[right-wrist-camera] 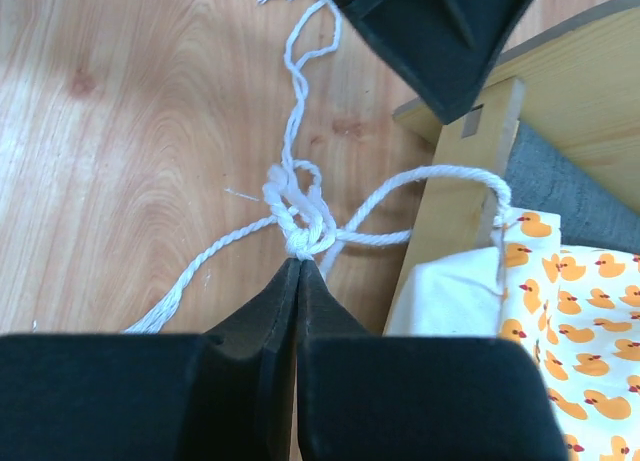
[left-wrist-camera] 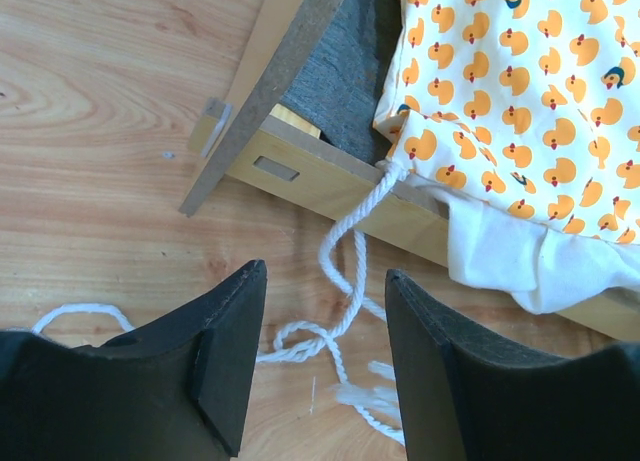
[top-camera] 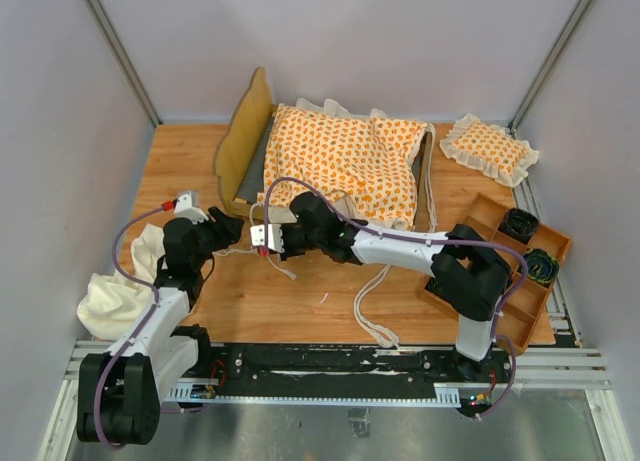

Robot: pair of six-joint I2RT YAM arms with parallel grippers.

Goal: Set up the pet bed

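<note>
The pet bed's duck-print cushion (top-camera: pixel 340 161) (left-wrist-camera: pixel 515 101) lies in the wooden frame with a tall side board (top-camera: pixel 240 151). White cord (left-wrist-camera: pixel 350 241) runs from its corner onto the floor, forming a knotted bundle (right-wrist-camera: pixel 300 216) just beyond my right gripper, which is shut; nothing clearly shows between its fingers. My left gripper stands open above the cord, left of the bed's near corner. A small frilled pillow (top-camera: pixel 490 148) lies at the back right.
A compartment tray (top-camera: pixel 480 221) with dark coils sits at the right, partly under my right arm. White cloth (top-camera: pixel 110 301) lies at the left. Loose cord (top-camera: pixel 375 326) trails over the front floor.
</note>
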